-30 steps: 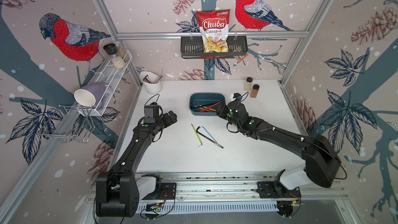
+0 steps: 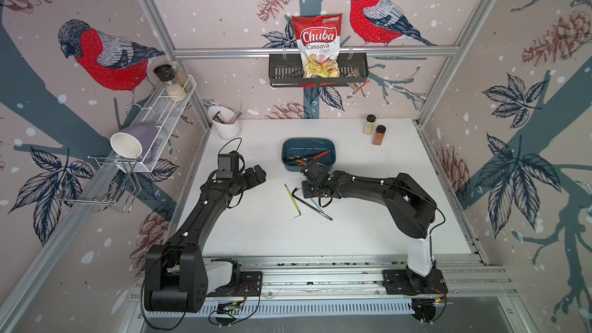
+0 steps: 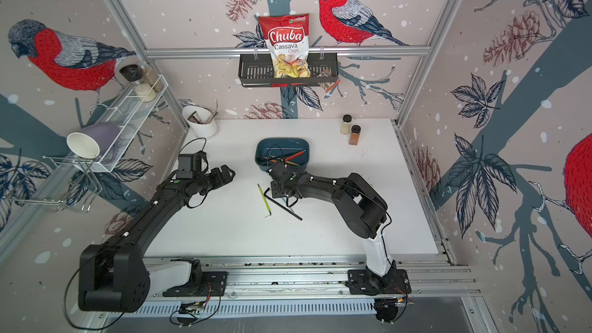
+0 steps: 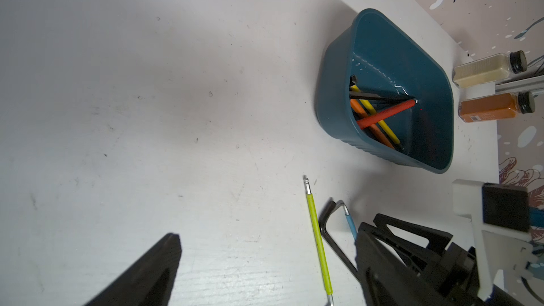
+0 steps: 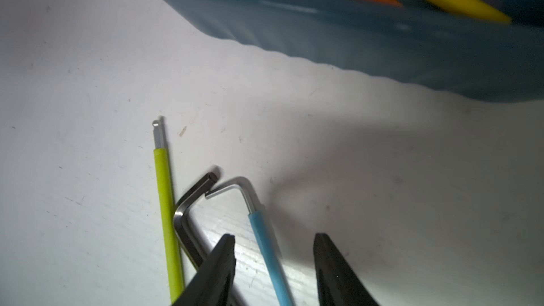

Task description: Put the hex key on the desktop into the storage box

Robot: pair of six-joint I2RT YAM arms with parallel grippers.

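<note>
Three hex keys lie on the white desktop in front of the teal storage box (image 4: 334, 90): a lime one (image 5: 164, 198), a black one (image 5: 189, 232) and a blue-handled one (image 5: 261, 238). The box holds red, orange, yellow and dark keys. My right gripper hangs low over the keys, fingers apart around the blue handle, with the handle lying on the desktop between them. My left gripper (image 2: 256, 175) is at the left of the desk, its fingers apart over bare desktop in its wrist view.
Two spice jars (image 2: 378, 135) stand at the back right. A white pot (image 2: 225, 128) stands at the back left; a wire shelf with a mug (image 2: 126, 145) is on the left wall. The front right of the desktop is clear.
My right arm has swung leftward, bringing its gripper from beside the box's right end to above the keys. The left arm has shifted only slightly. The keys lie where they were.
</note>
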